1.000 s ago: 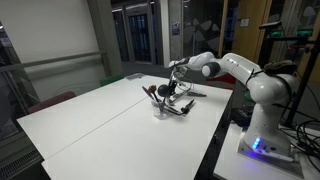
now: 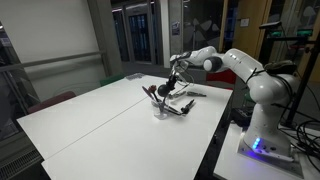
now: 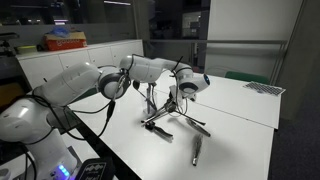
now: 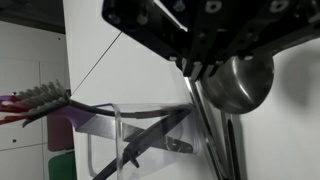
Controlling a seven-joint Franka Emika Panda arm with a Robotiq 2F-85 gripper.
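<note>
In the wrist view my gripper is at the top, its dark fingers closed together, with nothing clearly visible between them. Right beside the fingertips is the round metal bowl of a ladle (image 4: pixel 243 88). A thin metal handle (image 4: pixel 208 125) runs downward from near the fingertips; whether the fingers touch it I cannot tell. To the left lies a clear container (image 4: pixel 119 143) with several utensils in it, among them a dark-bladed one (image 4: pixel 155 138). The same container (image 2: pixel 158 113) stands on the table in exterior view 1, close to the gripper, with dark handles sticking out.
A grey and white bristled brush head (image 4: pixel 46 96) pokes out at the left of the wrist view. Loose utensils lie on the white table, including a dark flat one (image 3: pixel 196 151). The table (image 2: pixel 90 125) is bare on its left side in exterior view 1.
Across the last second the arm rose a little near the container. The utensils and container look the same.
</note>
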